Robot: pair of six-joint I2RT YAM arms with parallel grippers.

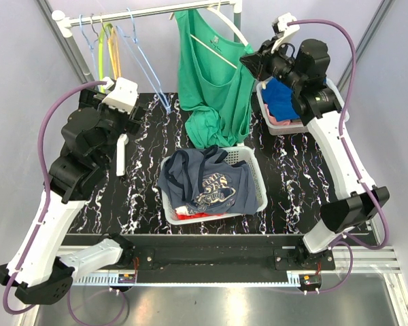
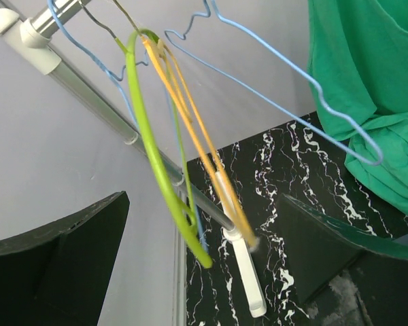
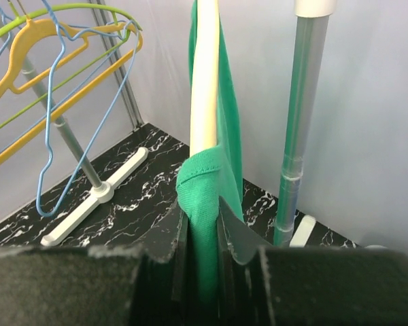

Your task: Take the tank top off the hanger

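The green tank top (image 1: 214,81) hangs from the rack, its right strap still around the end of a cream hanger (image 1: 228,26) that tilts down to the right. My right gripper (image 1: 250,61) is shut on that strap at the hanger's end. In the right wrist view, green cloth (image 3: 202,197) runs down between the fingers, and the hanger's arm (image 3: 205,88) rises out of it. My left gripper (image 1: 126,109) stands open at the left, apart from the tank top, with several empty hangers (image 2: 190,136) in front of its fingers and none gripped.
A white rail (image 1: 149,11) crosses the top with blue, green and orange hangers on its left. Below the tank top, a light basket (image 1: 257,178) holds a dark printed garment (image 1: 217,183). Another basket (image 1: 296,128) with blue and pink cloth stands behind the right arm.
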